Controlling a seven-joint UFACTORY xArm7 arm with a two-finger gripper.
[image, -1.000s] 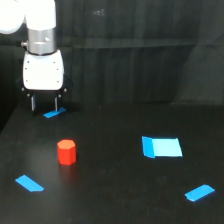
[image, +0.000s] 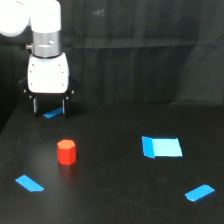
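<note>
Near the back left, my gripper (image: 50, 105) points down from a white arm, its two dark fingers spread apart with nothing visible between them. It stands open, well behind and slightly left of a red block (image: 66, 152). That block rests on the black surface, apart from the gripper. To the right lies a pale light-blue square (image: 166, 147), with a darker blue strip (image: 148, 147) along its left side.
Blue tape marks lie on the surface: one at the front left (image: 29, 184), another at the front right (image: 200, 192), and a third behind the gripper's fingers (image: 54, 112). A dark curtain (image: 140, 60) hangs at the back. The middle of the surface is clear.
The arm and gripper have shifted slightly to the right and a little lower. The fingers appear slightly wider apart. The red block and the blue pieces have not moved.
</note>
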